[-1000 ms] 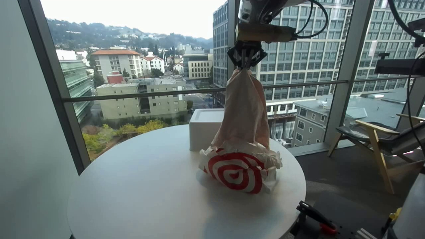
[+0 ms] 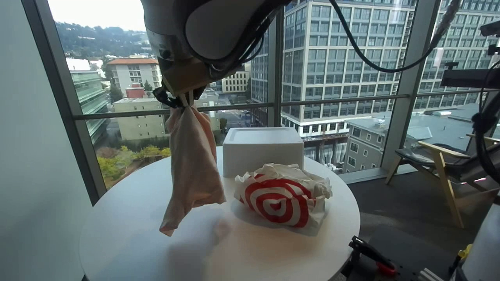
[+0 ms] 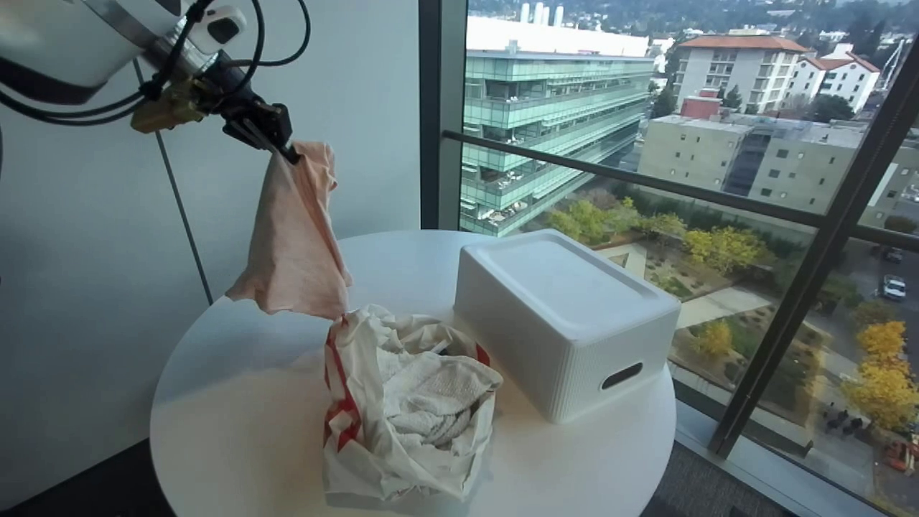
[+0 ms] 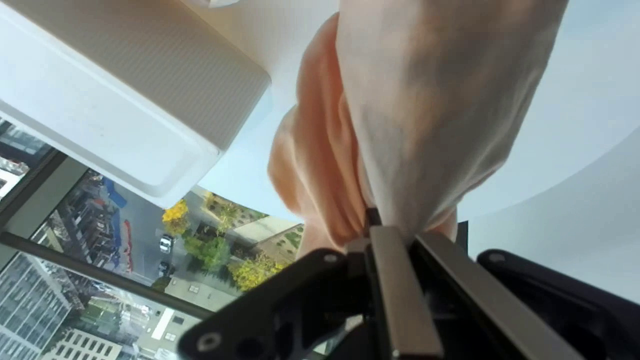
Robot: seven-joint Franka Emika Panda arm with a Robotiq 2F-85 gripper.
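A pale pink cloth [image 2: 193, 164] hangs down from my gripper [image 2: 186, 99], which is shut on its gathered top. In the second exterior view the cloth [image 3: 293, 233] hangs above the left part of the table, its lower edge close to the bag's rim in the picture. The wrist view has the cloth [image 4: 438, 108] bunched between the fingertips, its folds spreading away from them. A crumpled white bag [image 2: 281, 199] with red rings rests on the round table. Seen from the other side, its open mouth shows white crumpled material [image 3: 435, 392] inside.
Behind the bag stands a white box [image 2: 263, 152] with a lid-like top and a handle slot, near the window side. The white round table [image 2: 126, 224] is bare on its left. Large windows enclose the back.
My arm has swung left in the first exterior view, carrying the cloth from above the bag to over the bare left part of the table. Bag and box stayed put.
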